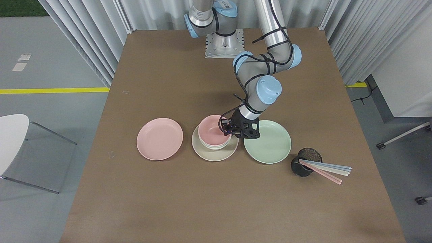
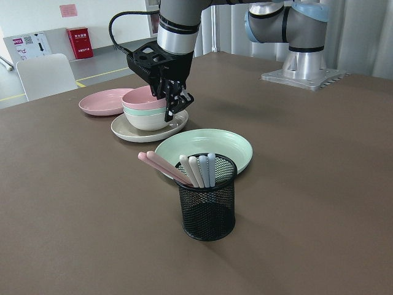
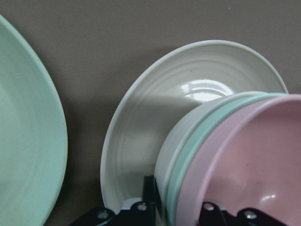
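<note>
A stack of bowls, pink [image 1: 212, 129] over mint [image 2: 146, 112] and white [image 2: 145, 122], rests on the cream plate [image 1: 214, 154]. My gripper is at the stack's near rim in the wrist view, with one black finger outside the bowls and the other partly hidden behind the pink wall. The rims appear to be between the fingers; whether it is shut on them I cannot tell.
A pink plate [image 1: 159, 137] lies left of the stack, a mint plate [image 1: 267, 143] to the right. A black mesh cup [image 2: 207, 215] holds chopsticks at the right. The rest of the table [image 1: 218, 202] is clear.
</note>
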